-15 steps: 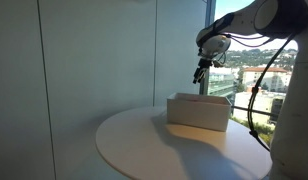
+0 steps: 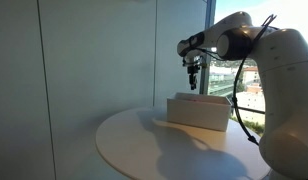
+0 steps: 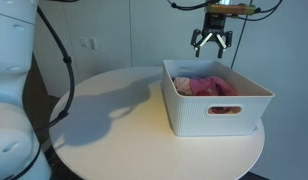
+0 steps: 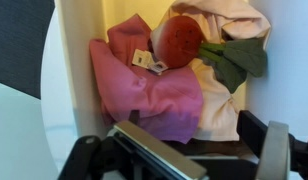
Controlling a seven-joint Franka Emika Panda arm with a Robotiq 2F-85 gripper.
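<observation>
Above the white box point(image 3: 222, 125) hangs my gripper point(image 3: 211, 46), its two fingers spread apart with nothing between them. Looking down in the wrist view, I see a pink cloth point(image 4: 144, 95) bunched in the box beside a cream cloth point(image 4: 226, 110). On the cloths lies a round red thing point(image 4: 177, 42) that looks like a toy vegetable, with dark green leaves point(image 4: 234, 60) to its right. A small white tag point(image 4: 144, 60) sticks up from the pink cloth. From exterior view 1 the box's contents are hidden behind its wall.
The box stands near the edge of a round white table point(image 2: 144, 145). Most of the tabletop is bare. Behind the arm is a large window point(image 2: 252, 85), and a plain wall point(image 2: 99, 60) rises behind the table.
In exterior view 1 my gripper has moved left and slightly down, staying over the box. The box has stayed put.
</observation>
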